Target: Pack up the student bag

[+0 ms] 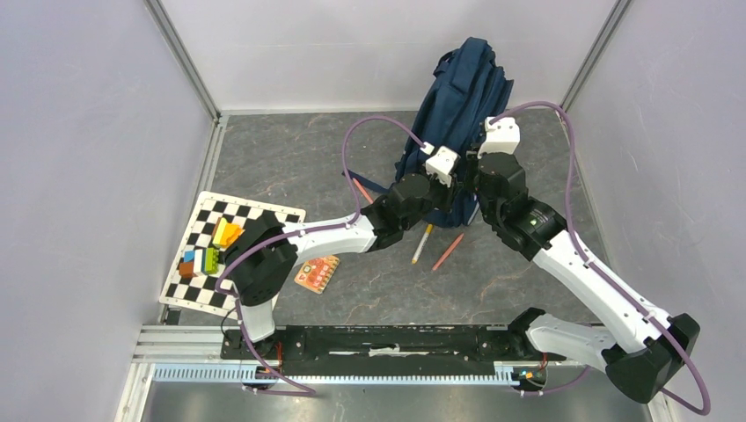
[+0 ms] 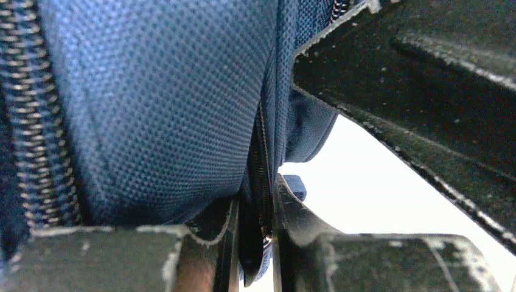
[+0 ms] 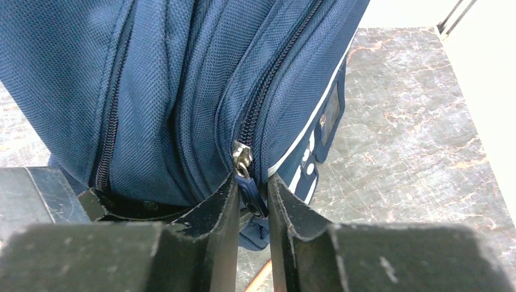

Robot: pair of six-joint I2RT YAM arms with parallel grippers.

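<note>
The navy bag (image 1: 459, 97) leans at the back, its front lower part behind my two grippers in the top view. In the left wrist view, my left gripper is shut on the edge of the bag's fabric beside a zipper. My right gripper stands part open around a zipper pull (image 3: 248, 191), one finger on either side of the tab. Above that tab, the zipper (image 3: 274, 73) runs up the bag, its teeth closed along the stretch in view. Whether the fingers touch the tab cannot be told.
A yellow-and-white marker (image 1: 422, 243) and an orange pencil (image 1: 448, 251) lie before the bag. An orange notebook (image 1: 317, 273) is nearer the front. Left of it lies a checkered board (image 1: 211, 303) bearing coloured blocks. Floor at the right is clear.
</note>
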